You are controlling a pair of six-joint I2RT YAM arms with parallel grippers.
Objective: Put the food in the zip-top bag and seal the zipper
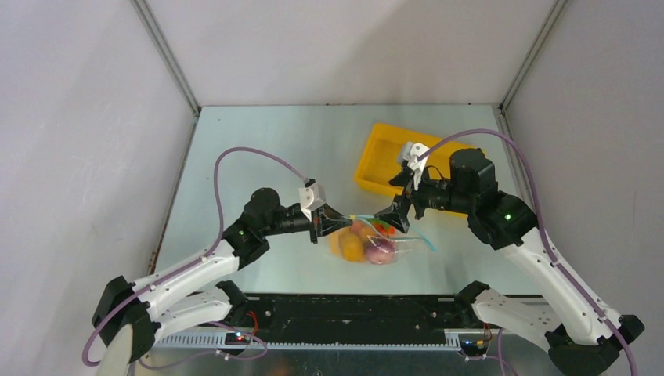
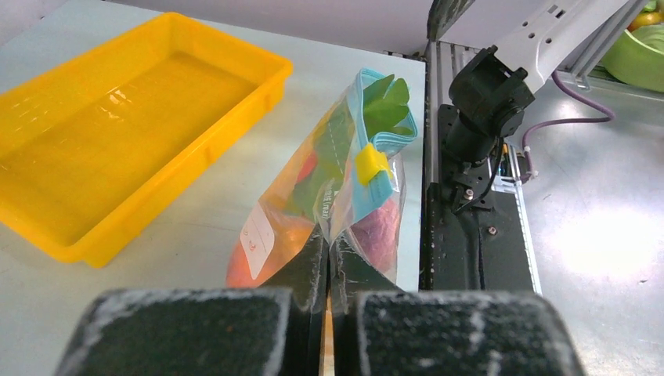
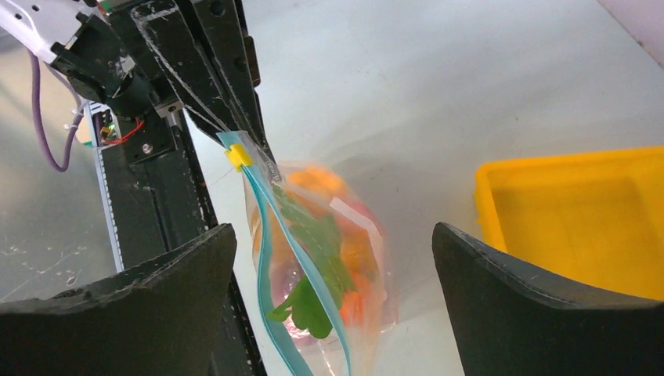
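A clear zip top bag [image 1: 371, 244] holding orange, red, purple and green food lies on the table, its blue-edged mouth [image 3: 319, 282] apart along much of its length. My left gripper is shut on the bag's upper corner beside the yellow slider, which also shows in the right wrist view at the bag's top end. My right gripper is open above the bag, to the right of the left one, with nothing held between its fingers.
A yellow tray [image 1: 374, 157], empty where visible, stands behind the bag at the back right, partly under the right arm. The table's left and back are otherwise clear; its front edge [image 1: 344, 294] lies just below the bag.
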